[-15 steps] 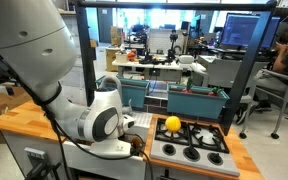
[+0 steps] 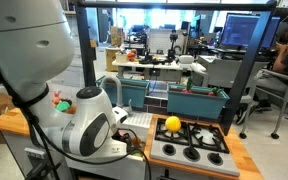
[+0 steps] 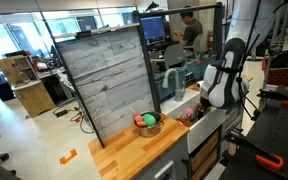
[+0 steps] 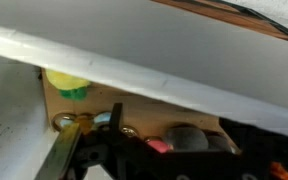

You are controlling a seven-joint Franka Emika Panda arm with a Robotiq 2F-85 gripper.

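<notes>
My gripper is open in the wrist view, its dark fingers spread along the lower part of the picture. Nothing shows clamped between them. Beneath lies a brown-bottomed space with small items: a yellow and green object (image 4: 68, 80), a grey rounded piece (image 4: 186, 138) and a pinkish-red one (image 4: 158, 145). A pale edge (image 4: 134, 78) crosses the wrist view diagonally, covering part of that space. From outside, the white wrist (image 2: 89, 125) is low at the counter's front, left of the stove; its fingertips are hard to make out there.
The stove (image 2: 192, 142) has a yellow ball (image 2: 173, 124) on its left side. A faucet (image 2: 112, 90) rises behind the arm. Blue bins (image 2: 196, 103) stand at the back. A pot with colourful items (image 3: 148, 122) sits on the wooden counter (image 3: 124, 155).
In exterior view 1 the arm has swung towards the camera and left, looking larger. The wrist has shifted slightly left. The stove and yellow ball have stayed put.
</notes>
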